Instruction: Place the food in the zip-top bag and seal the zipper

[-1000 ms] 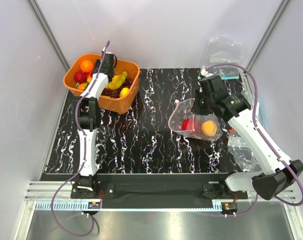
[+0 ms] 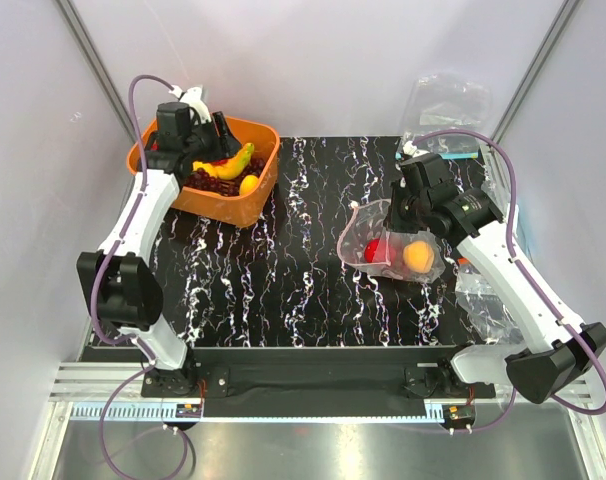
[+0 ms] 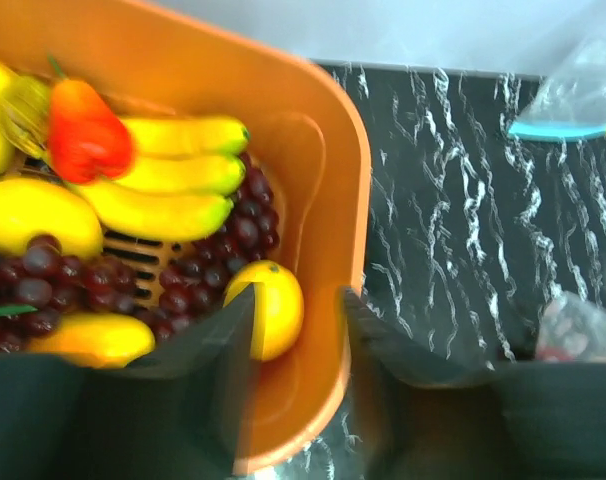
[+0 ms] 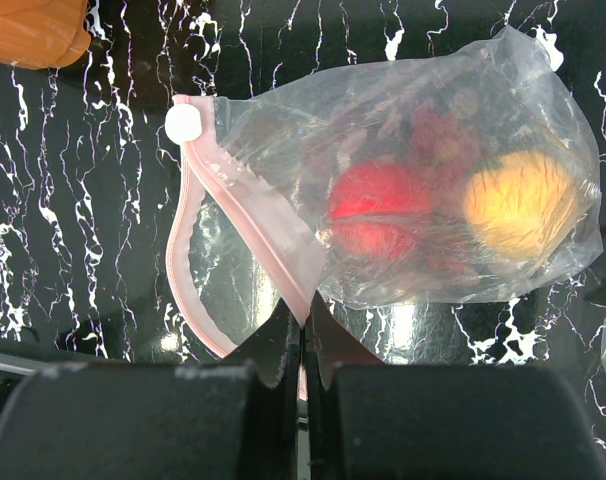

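Note:
My left gripper (image 2: 216, 135) hovers over the orange bin (image 2: 233, 208) of food; its blurred fingers stand apart in the left wrist view, above bananas (image 3: 168, 175), red grapes (image 3: 93, 285), a lemon (image 3: 273, 320) and a red pepper (image 3: 88, 135). My right gripper is shut on the pink zipper edge (image 4: 243, 200) of the clear zip top bag (image 4: 383, 100), which lies on the counter with a red item (image 4: 378, 205) and a yellow-orange round item (image 4: 518, 205) inside, plus something dark red seen faintly.
Other clear bags lie at the right: one at the back (image 2: 443, 110), another along the right edge (image 2: 483, 305). The middle of the black marbled counter (image 2: 288, 280) is free.
The right arm and bag have not moved.

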